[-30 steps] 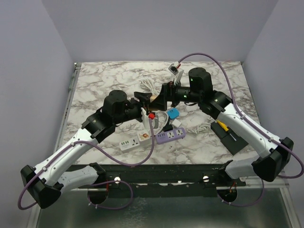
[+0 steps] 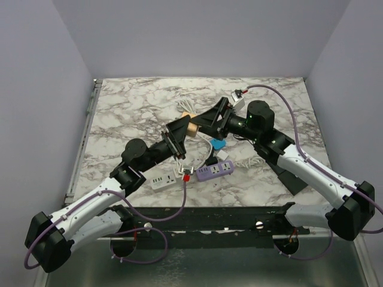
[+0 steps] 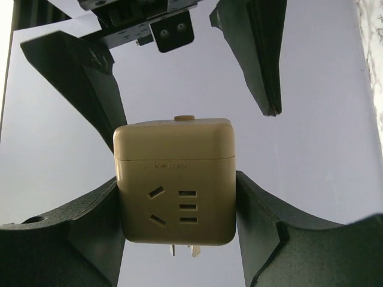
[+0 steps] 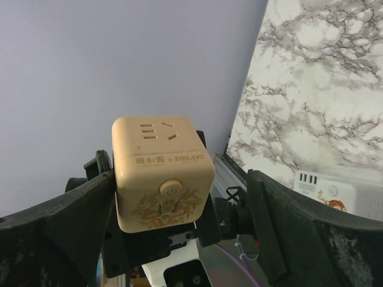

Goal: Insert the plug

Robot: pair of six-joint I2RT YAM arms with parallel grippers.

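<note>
The cream-yellow plug adapter [image 3: 175, 200] hangs in the air, with my left gripper [image 2: 187, 128] shut on its sides. Slots show on one face in the left wrist view, and metal prongs [image 3: 195, 250] stick out of the bottom edge. A round button [image 4: 171, 189] is visible on the adapter's decorated face in the right wrist view. My right gripper is part open around the adapter. One of its fingers [image 4: 78, 218] is close against the adapter; whether they touch I cannot tell. The other finger [image 4: 281, 221] stands clear of it.
Below on the marble table are a purple power strip [image 2: 215, 170], a white patterned strip [image 2: 163, 181], a black plug [image 2: 211, 159] and a blue item [image 2: 218, 143]. White cables [image 2: 187, 107] lie behind. A dark tray [image 2: 293, 179] sits right; the table's back left is clear.
The left arm has changed its pose, still gripping the adapter.
</note>
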